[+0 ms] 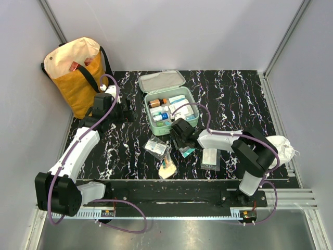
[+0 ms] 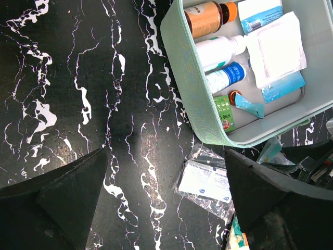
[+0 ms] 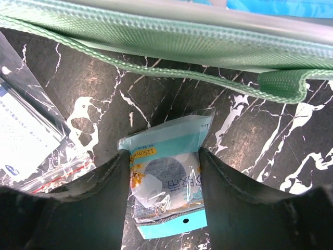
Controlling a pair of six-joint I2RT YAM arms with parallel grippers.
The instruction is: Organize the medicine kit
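Observation:
The mint medicine case (image 1: 159,130) stands lid open at the back centre, holding brown and white bottles (image 2: 203,18), a blue tube, a green box (image 2: 224,113) and white packs. Just in front of it, my right gripper has its fingers on either side of a teal-topped clear pouch (image 3: 171,221), touching its edges; whether it grips firmly is unclear. My left gripper is open and empty above the table, left of the case.
A clear bag with a white card (image 1: 156,148), a beige item (image 1: 167,171) and another flat pack (image 1: 210,159) lie in front. A yellow bag (image 1: 78,88) stands back left, white cloth (image 1: 283,149) at right. Bare table lies left of the case.

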